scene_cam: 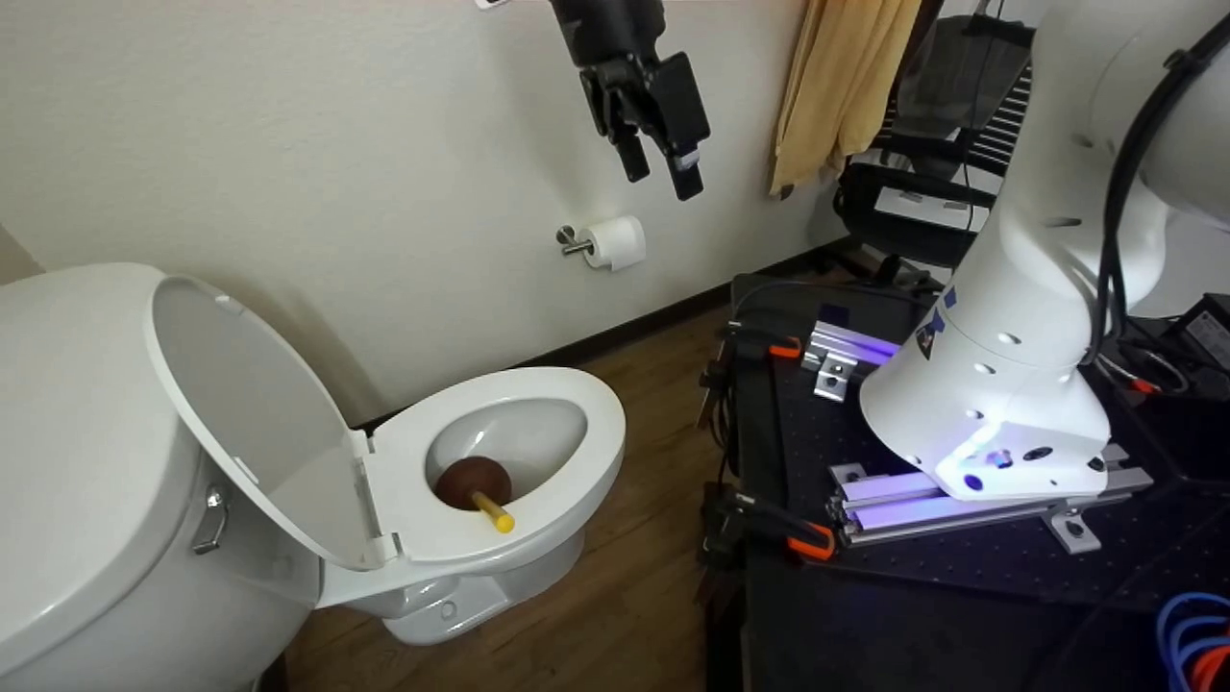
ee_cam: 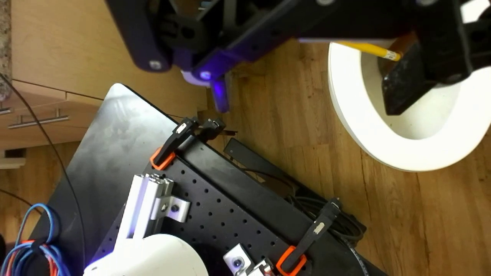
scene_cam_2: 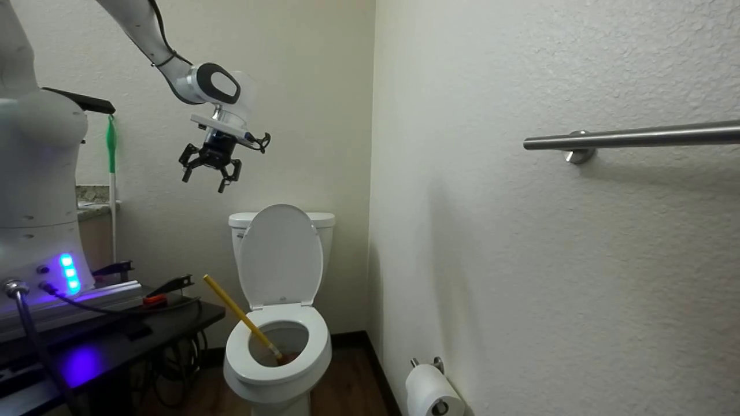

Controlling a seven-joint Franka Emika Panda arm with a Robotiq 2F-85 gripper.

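A plunger leans in the toilet bowl. Its brown cup (scene_cam: pixel 467 480) is down inside the bowl, and its yellow handle (scene_cam_2: pixel 236 309) slants up over the seat, toward the table side. The white toilet (scene_cam: pixel 590 406) has its lid raised. High above the bowl, clear of the plunger, my gripper (scene_cam_2: pixel 204 182) points downward with its fingers spread and nothing between them. In the wrist view, one dark finger (ee_cam: pixel 405 85) overlaps the bowl, while part of the yellow handle (ee_cam: pixel 363 48) shows beside it; the rest of the plunger is mostly hidden there.
A black table (scene_cam: pixel 796 623) carries my arm's base, with orange-tipped clamps (scene_cam: pixel 813 540) along its edge. The wall holds a toilet paper roll (scene_cam: pixel 614 242) and a metal towel bar (scene_cam_2: pixel 638 137). The raised lid (scene_cam_2: pixel 282 260) stands behind the bowl. Air above the seat is free except for the plunger's handle.
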